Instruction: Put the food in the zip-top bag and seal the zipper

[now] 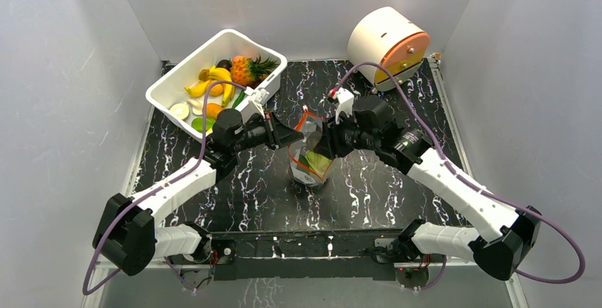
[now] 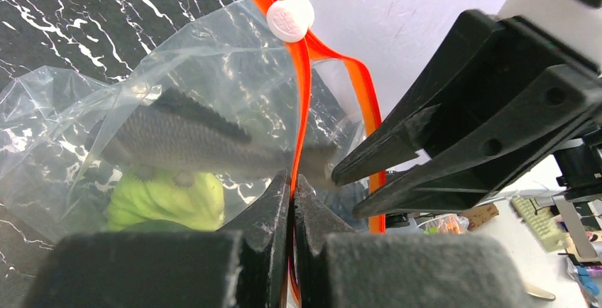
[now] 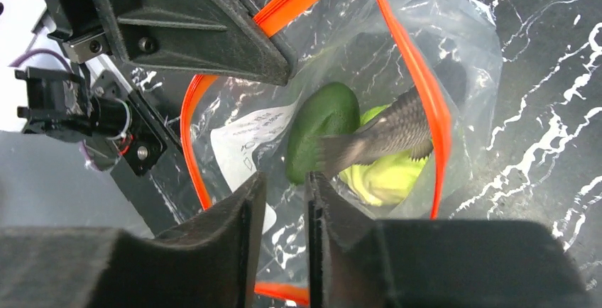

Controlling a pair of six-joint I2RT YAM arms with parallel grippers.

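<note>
The zip top bag (image 1: 307, 167) stands open at table centre, its orange zipper rims (image 3: 430, 109) apart. Inside are a green oval food (image 3: 319, 127), pale green leafy food (image 2: 160, 201) and a grey, blurred scaly item (image 3: 387, 130). My left gripper is shut on the orange zipper rim, beside the white slider (image 2: 287, 18). My right gripper is part open at the bag's mouth, its fingertips over the opening; I see nothing clearly held between them.
A white bin (image 1: 165, 91) of fruit and vegetables stands back left. A cream cylinder with an orange front (image 1: 373, 35) is back right. The front of the marble table (image 1: 376, 201) is clear.
</note>
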